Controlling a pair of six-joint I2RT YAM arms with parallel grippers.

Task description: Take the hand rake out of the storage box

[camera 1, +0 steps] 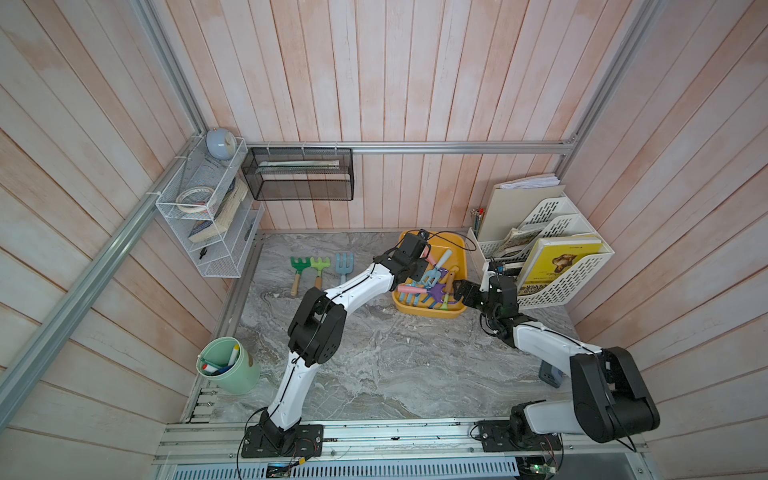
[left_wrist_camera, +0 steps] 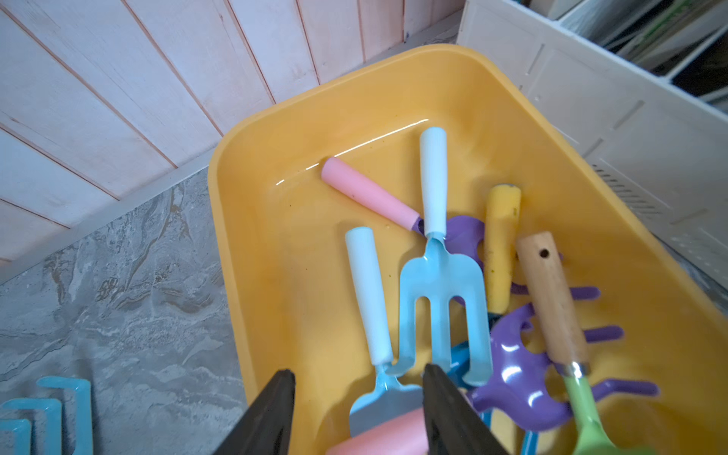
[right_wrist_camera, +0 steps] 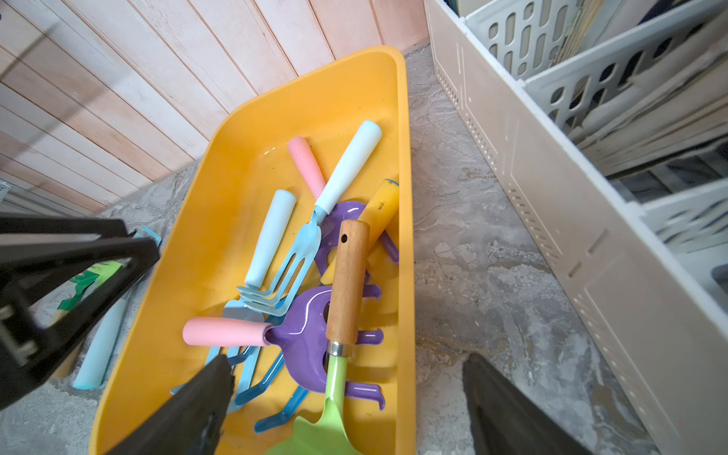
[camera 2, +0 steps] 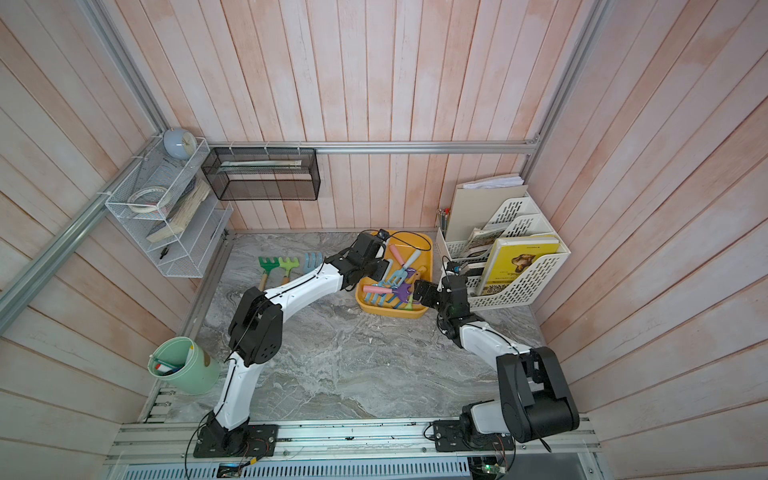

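Observation:
The yellow storage box holds several garden tools: a light blue fork, purple rakes with pink handles, a yellow handle and a wooden-handled green tool. My left gripper is above the box, open, with its fingertips over a pink handle and a blue tool; I cannot tell that it touches either. My right gripper stands open at the box's right side, over the green tool's end, holding nothing visible.
Three hand rakes lie on the marble top left of the box. A white file organiser stands close to the box's right. A green bucket is at the front left; the front middle is clear.

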